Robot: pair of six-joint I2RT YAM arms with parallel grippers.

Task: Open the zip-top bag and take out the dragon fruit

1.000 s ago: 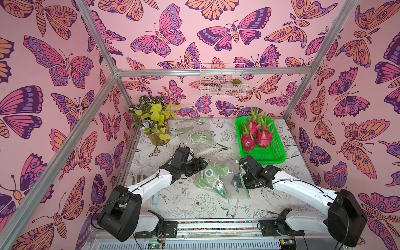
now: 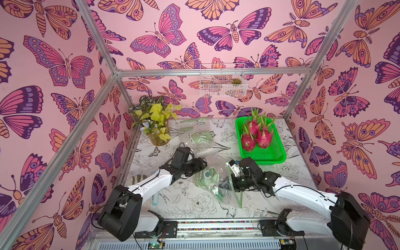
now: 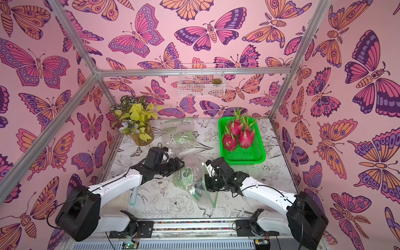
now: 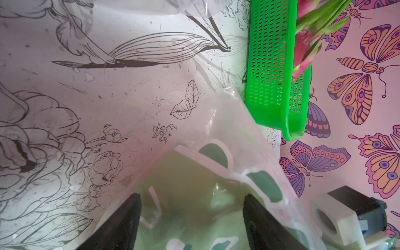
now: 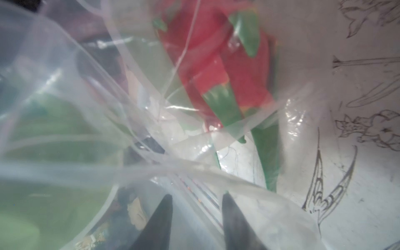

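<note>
The clear zip top bag, printed in pale green, lies between both arms. A printed red dragon fruit with green tips shows on it through the film in the right wrist view. My right gripper is at the bag's right, mouth end; its fingers stand apart, with loose film running across just in front. Whether the tips are inside the mouth, I cannot tell. Over the bag's green print, my left gripper is open, fingers wide apart and nothing gripped between them.
At the back right is a green basket with dragon fruits in it. Flat printed bags lie at the back, beside a potted plant. A light blue stick is near the left arm.
My right gripper has moved left, further over the bag's mouth end. The bag's right edge has shifted left and the film has crumpled. The left arm stays put.
</note>
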